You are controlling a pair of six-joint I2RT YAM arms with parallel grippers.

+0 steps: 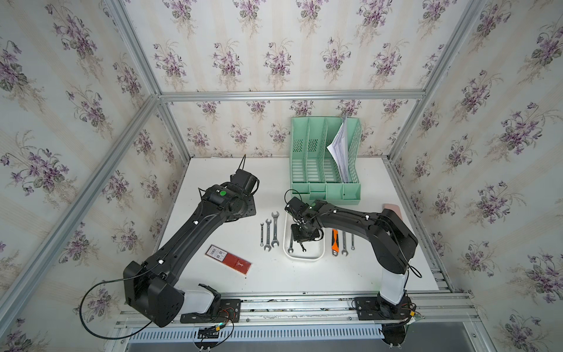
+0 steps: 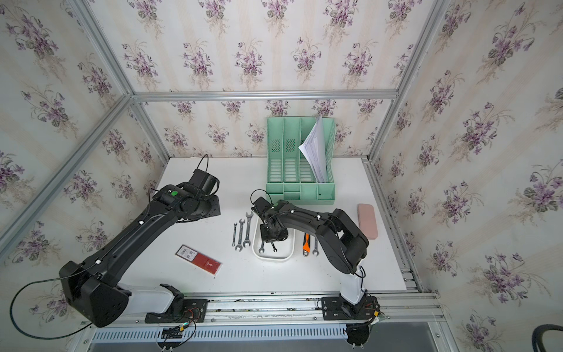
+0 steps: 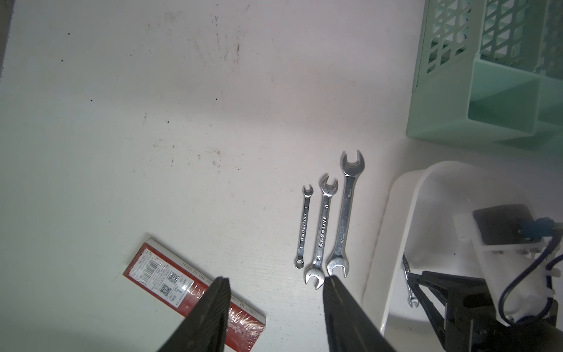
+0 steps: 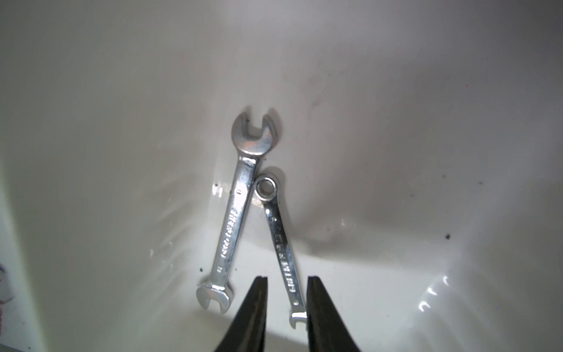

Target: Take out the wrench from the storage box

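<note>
Two silver wrenches lie on the floor of the white storage box (image 1: 304, 258). In the right wrist view the longer open-ended wrench (image 4: 232, 220) is on the left, and the small combination wrench (image 4: 282, 255) rests its ring end against it. My right gripper is down inside the box, open, its fingertips around the small wrench's lower part; the wrench's open end sits close beside the right finger (image 4: 322, 316). Neither wrench is clamped. Over the table left of the box, my left gripper stands open with nothing between its fingers.
Several wrenches (image 3: 323, 231) lie in a row left of the box. An orange-handled tool (image 1: 335, 241) and more wrenches lie to its right. Behind stands a green file holder (image 1: 325, 190). A red-and-white box (image 1: 228, 259) lies at front left.
</note>
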